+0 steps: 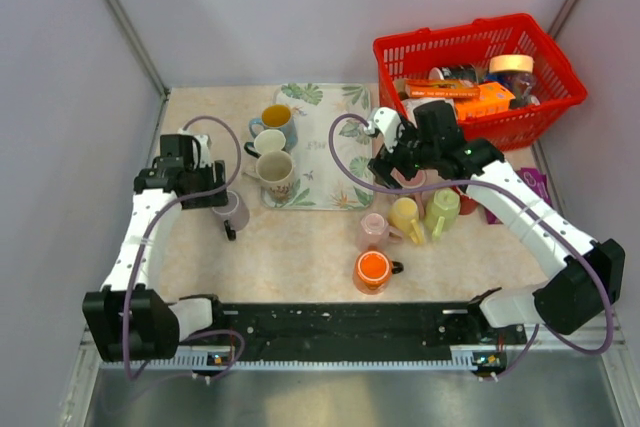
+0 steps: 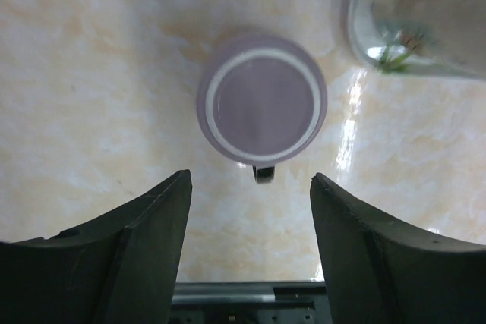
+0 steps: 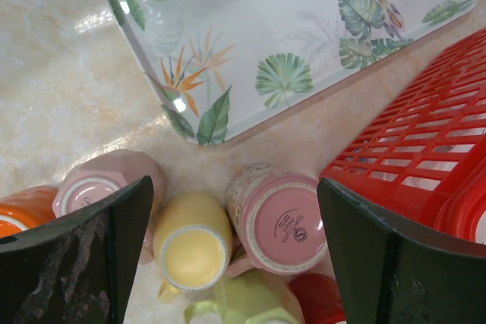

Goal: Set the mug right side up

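Observation:
The grey-purple mug (image 1: 233,213) stands upside down at the left of the table, its black handle (image 1: 230,232) towards the front edge. From the left wrist I see its round base (image 2: 266,108) facing up, with the dark handle tip (image 2: 263,174) below it. My left gripper (image 1: 206,197) is over the mug's far left side in the top view, hiding part of it. Its fingers (image 2: 156,218) are apart with the mug's dark handle tip showing between their tips. On the right, my open right gripper hangs above a cluster of upturned mugs, holding nothing.
Several mugs, including a cream mug (image 1: 276,172), stand on or beside the leafy tray (image 1: 335,192). Pink, yellow (image 1: 405,215), green and orange (image 1: 372,271) mugs sit right of centre. A full red basket (image 1: 480,127) fills the back right. Clear table lies at front left.

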